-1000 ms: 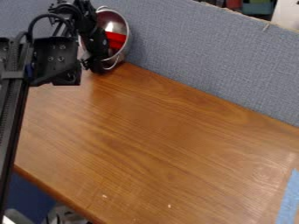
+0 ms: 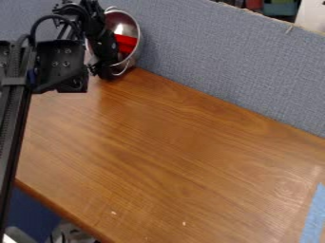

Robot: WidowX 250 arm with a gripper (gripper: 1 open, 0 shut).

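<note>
At the back left corner of the desk a steel bowl (image 2: 124,27) with red inside (image 2: 124,44) is tipped on its side near the grey partition. The black gripper (image 2: 105,59) is at the bowl's left side, partly hiding it; its fingertips are dark and hard to make out, so I cannot tell whether they are shut on the bowl.
The wooden desk (image 2: 178,161) is clear across the middle and front. A grey fabric partition (image 2: 229,71) runs along the back. A strip of blue tape (image 2: 314,214) lies at the right edge, and the black arm structure occupies the left.
</note>
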